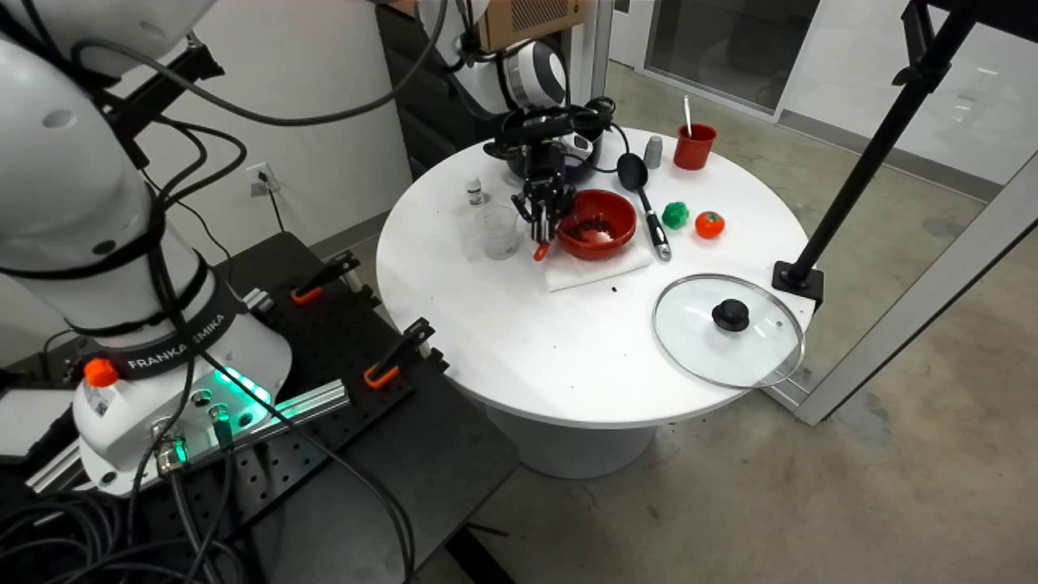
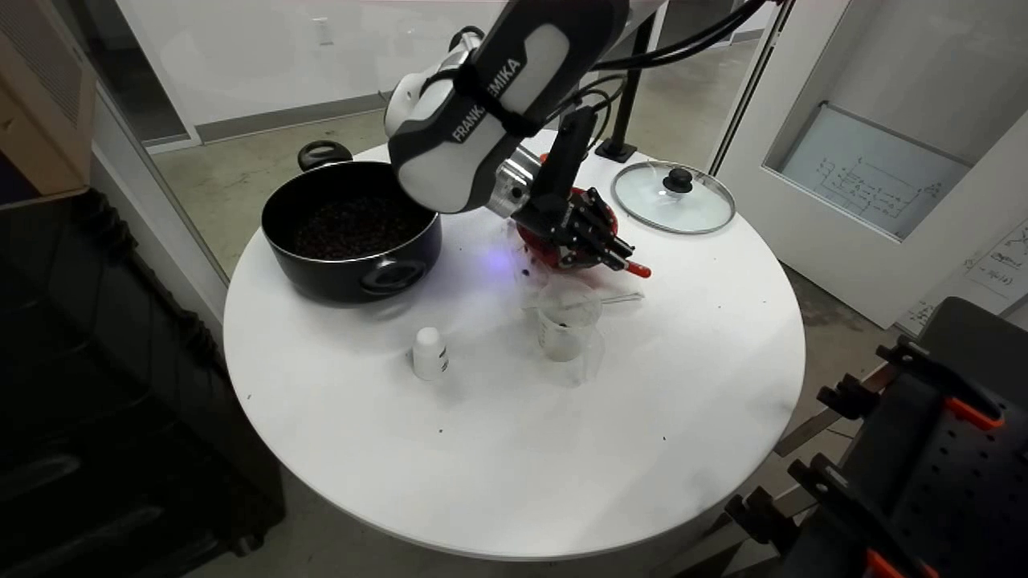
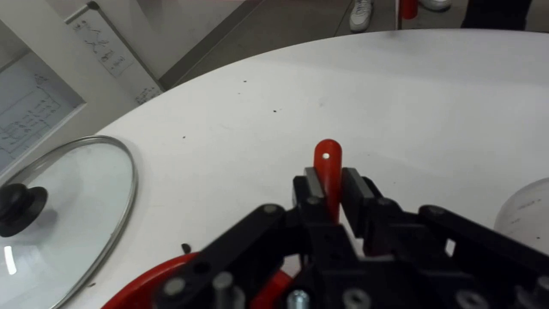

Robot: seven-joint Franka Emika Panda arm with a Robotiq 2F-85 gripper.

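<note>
My gripper is shut on a red handle (image 3: 327, 159), whose rounded end with a small hole sticks out past the fingers. What the handle belongs to is hidden behind the gripper. In exterior view 1 the handle end (image 1: 542, 251) points down toward the table, just left of a red bowl (image 1: 623, 238). Dark bits (image 1: 589, 230) lie inside that bowl. Beneath it spreads a folded white cloth (image 1: 589, 276). A black pot (image 2: 352, 279) holding a dark mass of small pieces (image 2: 356, 228) stands on the far side of the arm.
Close by the gripper stands a clear measuring cup (image 2: 569, 327), and a small white bottle (image 2: 430, 355) is farther off. A black ladle (image 1: 654, 222), green piece (image 1: 675, 215), tomato (image 1: 710, 225), red cup (image 1: 695, 150) and glass lid (image 1: 688, 341) occupy the right side. The table's front (image 1: 525, 360) is bare.
</note>
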